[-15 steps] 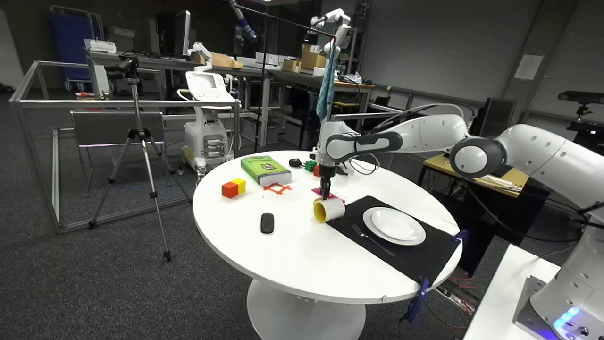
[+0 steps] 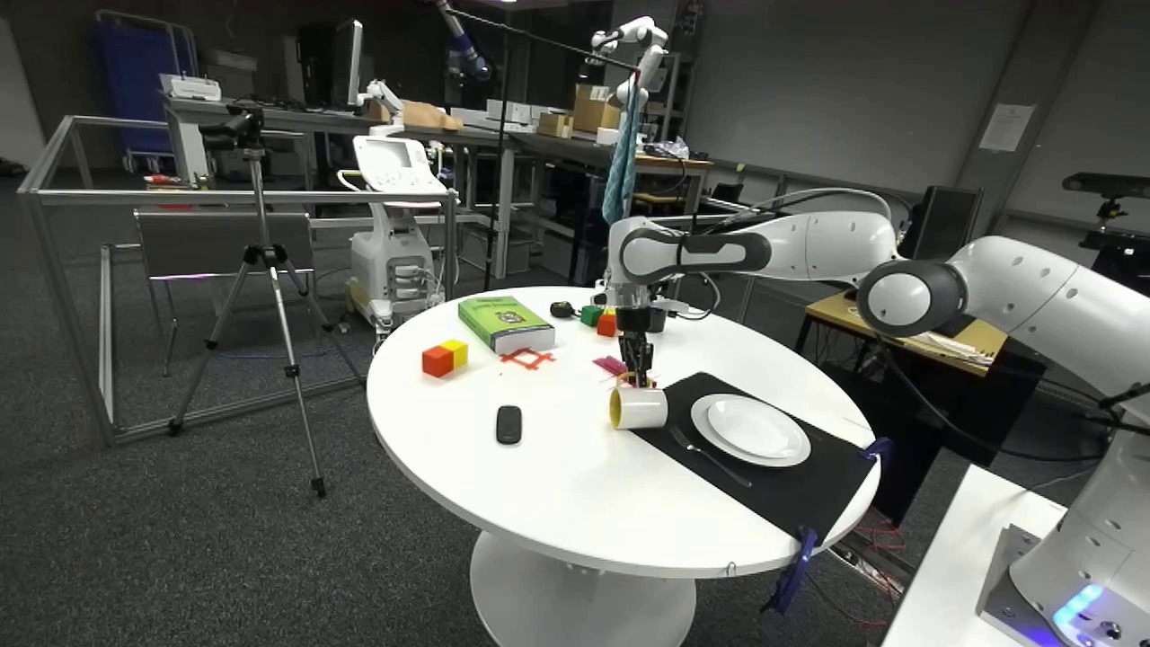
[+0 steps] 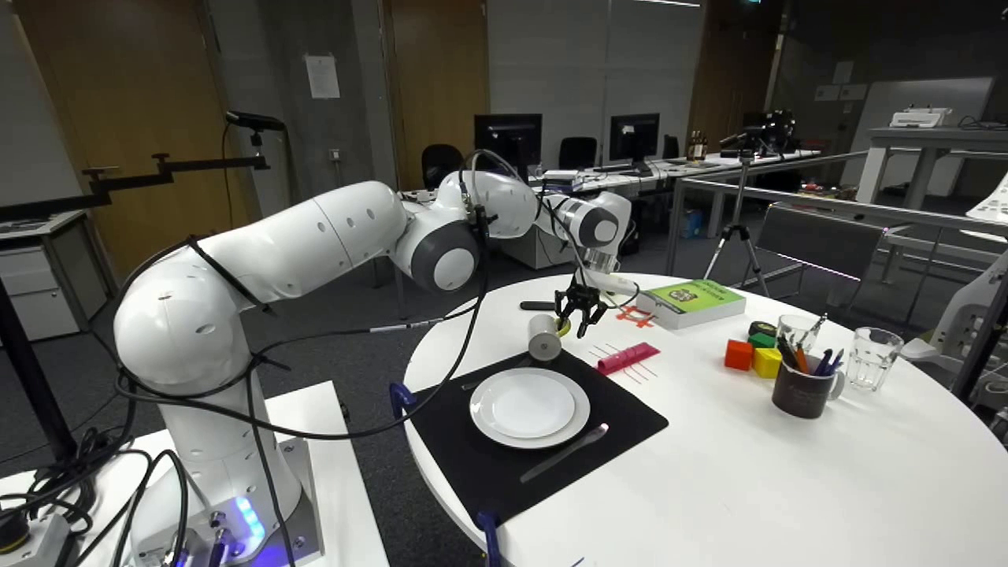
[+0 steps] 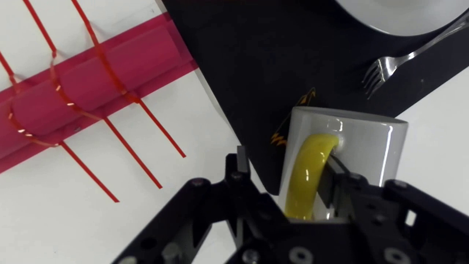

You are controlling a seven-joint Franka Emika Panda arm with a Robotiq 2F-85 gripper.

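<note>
A white mug [image 2: 643,409] with a yellow inside lies on its side at the corner of the black placemat [image 2: 782,485]. In the wrist view the yellow handle [image 4: 305,176] of the mug faces up toward the camera. My gripper is over it with the fingers apart: the right finger [image 4: 332,176] is right beside the handle, inside its curve or just against it, and the left one [image 4: 239,165] stands off over the table. No grip on the handle shows. Exterior view 2 also has the gripper [image 3: 580,316] low by the mug [image 3: 544,339].
White plates [image 2: 755,426] and a fork [image 2: 706,455] lie on the placemat. A pink packet [image 3: 628,358] with red sticks is close by the gripper. Farther off are a green book [image 2: 507,323], cubes [image 2: 444,358] and a black mouse [image 2: 508,424]. The table's front left is clear.
My gripper has moved a little to the right in exterior view 1. The mug has shifted right and slightly toward the front, and its mouth now faces more to the left.
</note>
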